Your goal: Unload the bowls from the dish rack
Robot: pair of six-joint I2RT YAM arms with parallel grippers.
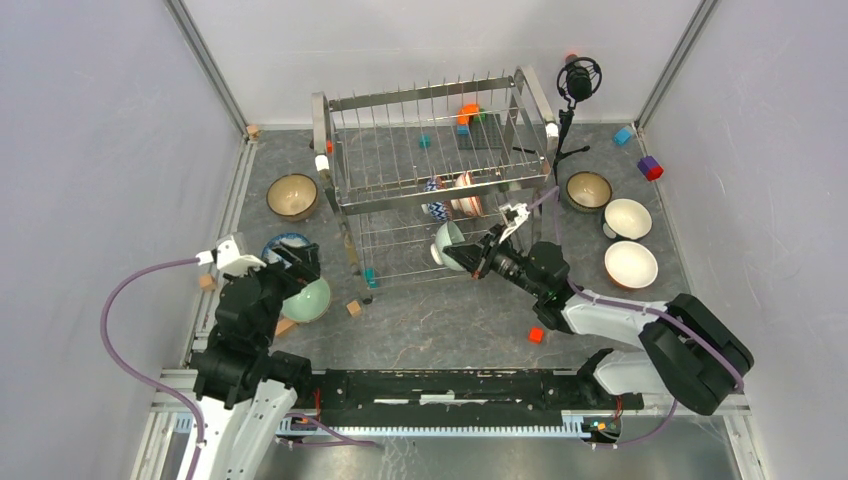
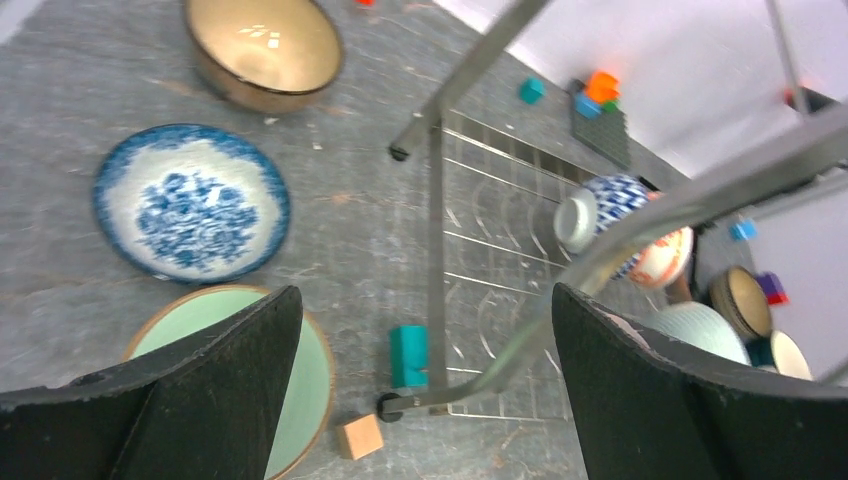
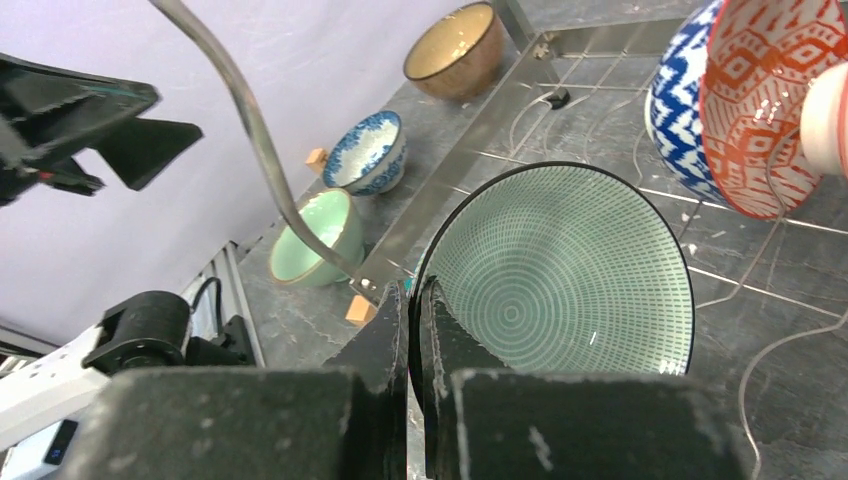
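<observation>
My right gripper is shut on the dark rim of a pale green patterned bowl (image 3: 560,270), which is tipped on its side at the front of the dish rack (image 1: 420,277). Farther back on the rack's lower level, a blue-and-white patterned bowl (image 3: 690,105) and an orange-and-white bowl (image 1: 467,197) lean on their sides. On the left, my left gripper stands open with nothing between its fingers. It hangs over a plain green bowl (image 2: 250,370) and a blue-flowered bowl (image 2: 200,205).
A brown bowl (image 1: 292,197) stands left of the rack. Right of it are another brown bowl (image 1: 589,191) and two white-lined bowls, one at the front (image 1: 631,265). A microphone stand (image 1: 570,110) rises at the back right. Loose blocks, including a red one (image 1: 536,335), dot the table.
</observation>
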